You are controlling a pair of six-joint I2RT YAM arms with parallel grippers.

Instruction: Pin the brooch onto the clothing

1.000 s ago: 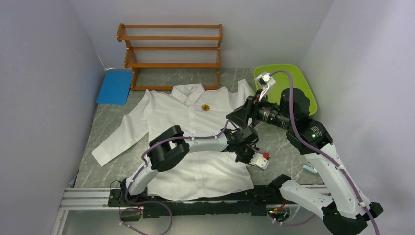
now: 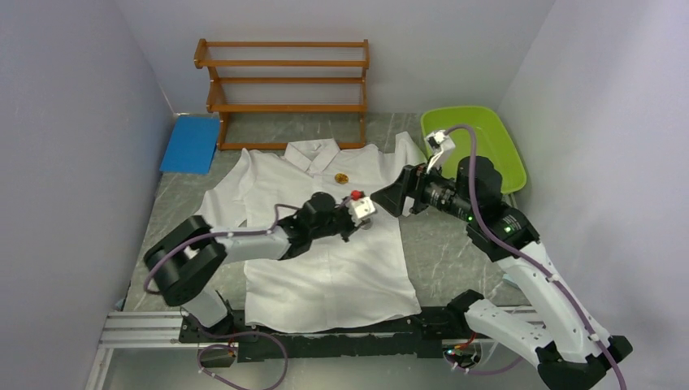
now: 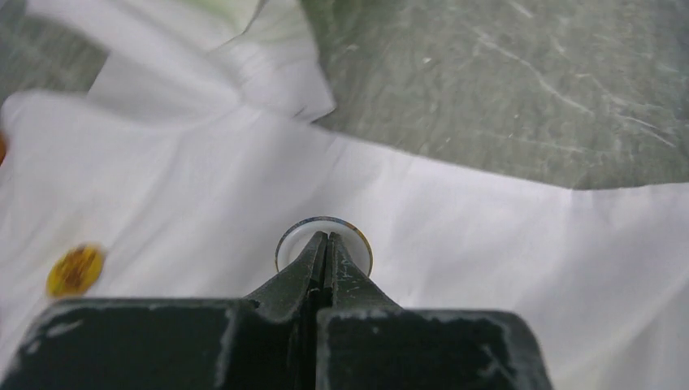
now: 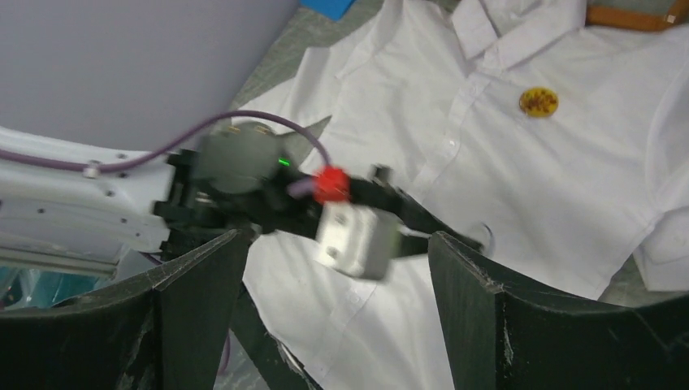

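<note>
A white shirt [image 2: 284, 284] lies spread on the table, with a round yellow brooch [image 2: 341, 178] on its upper front, also seen in the left wrist view [image 3: 75, 270]. My left gripper is over the shirt below and right of that brooch, shut on a small round white disc [image 3: 357, 248] with a dark rim; which face shows is unclear. In the right wrist view the left arm is blurred. My right gripper [image 2: 393, 197] hangs above the shirt's right side, open with nothing between its fingers.
A wooden rack [image 2: 284, 108] stands at the back, a blue board [image 2: 188, 146] back left and a green bin [image 2: 487, 130] back right, behind the right arm. Walls close in both sides. Grey table [image 2: 443, 260] is bare at right except for a small pale blue object.
My left gripper has moved up and left across the shirt, away from the right edge, carrying the disc. The right arm has shifted slightly, turning a little.
</note>
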